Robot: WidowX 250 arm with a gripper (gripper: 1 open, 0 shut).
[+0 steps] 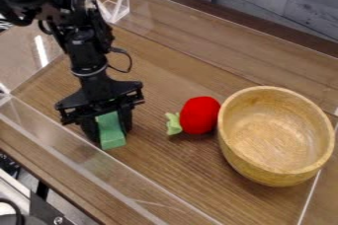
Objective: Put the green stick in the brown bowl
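The green stick [111,130] lies on the wooden table, its near end pointing toward the front edge. Over its far part sits my gripper [102,116], black and lowered to the table, its fingers close around the stick from both sides. Whether the fingers press on the stick I cannot tell; part of it is hidden beneath them. On the right stands the brown bowl [275,170], wide, tan and empty, well apart from the stick.
A red object [200,115] with a green end lies between the gripper and the bowl. Clear table [185,56] stretches behind it. At the far left, a white wire-like item [117,4] stands near the arm.
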